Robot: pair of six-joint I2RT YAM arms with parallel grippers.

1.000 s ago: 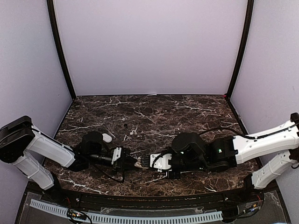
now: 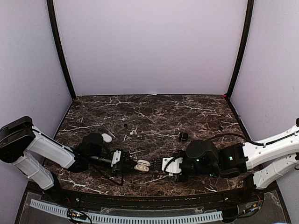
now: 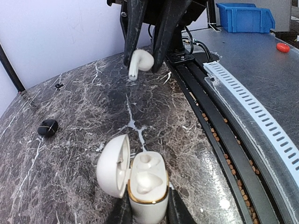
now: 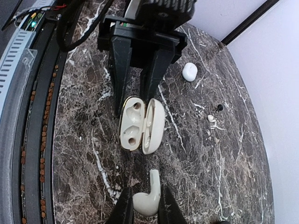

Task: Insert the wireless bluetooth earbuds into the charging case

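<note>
An open white charging case (image 3: 147, 177) with its lid upright is held in my left gripper; the top view shows it (image 2: 141, 165) near the front middle. In the right wrist view both of its two wells are visible, seemingly empty. My right gripper is shut on a white earbud (image 4: 145, 203), its stem pointing toward the case, a short distance apart from it.
On the dark marbled table (image 2: 154, 116) lie a white rounded object (image 2: 106, 137), a small black box (image 2: 183, 136) and some tiny items. The back of the table is clear; the front has a black rail edge.
My right gripper has moved right in the top view, away from the case, opening a gap between them. My left gripper is nearly still.
</note>
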